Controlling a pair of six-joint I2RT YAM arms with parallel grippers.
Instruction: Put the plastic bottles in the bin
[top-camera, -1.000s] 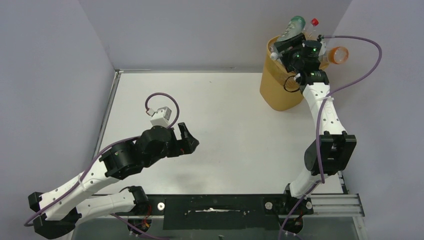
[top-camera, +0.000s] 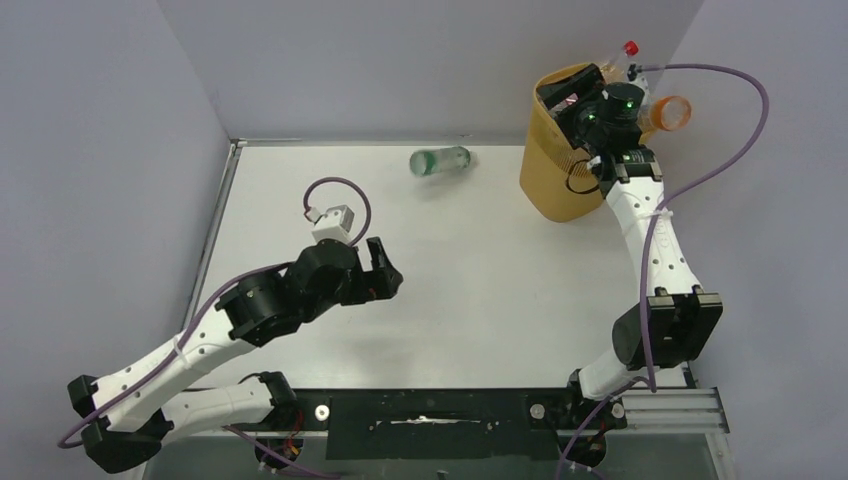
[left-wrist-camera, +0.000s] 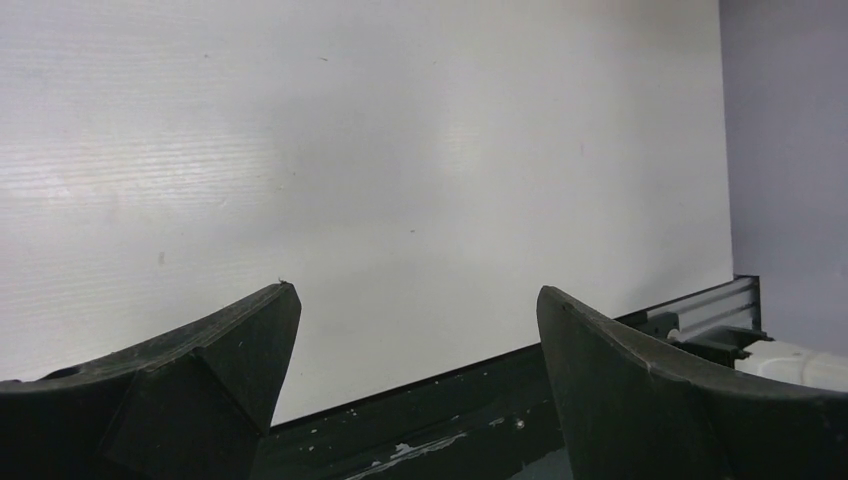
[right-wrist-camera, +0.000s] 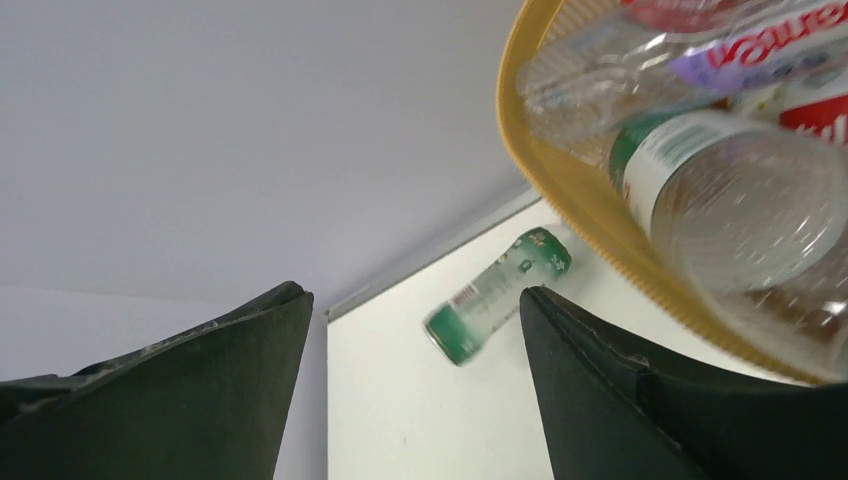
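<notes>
A green-capped clear plastic bottle (top-camera: 439, 161) lies on the table left of the bin; the right wrist view shows it (right-wrist-camera: 497, 293) beyond my gripper. The yellow bin (top-camera: 554, 190) at the back right is packed with bottles, including one with a white-green label (right-wrist-camera: 735, 195). My right gripper (top-camera: 572, 100) is over the bin's mouth, its fingers apart (right-wrist-camera: 420, 306), with nothing held between them. My left gripper (top-camera: 375, 265) hangs open and empty over the middle-left of the table; its wrist view (left-wrist-camera: 418, 291) shows only bare table between the fingers.
Bottles with red (top-camera: 630, 48) and orange (top-camera: 676, 112) caps stick out of the bin's top. Walls close the back and sides. The middle and front of the table (top-camera: 460, 290) are clear.
The green-capped bottle has gone from the bin's top, through the air leftward, down to the table. My left gripper has shifted slightly right and up in the top view.
</notes>
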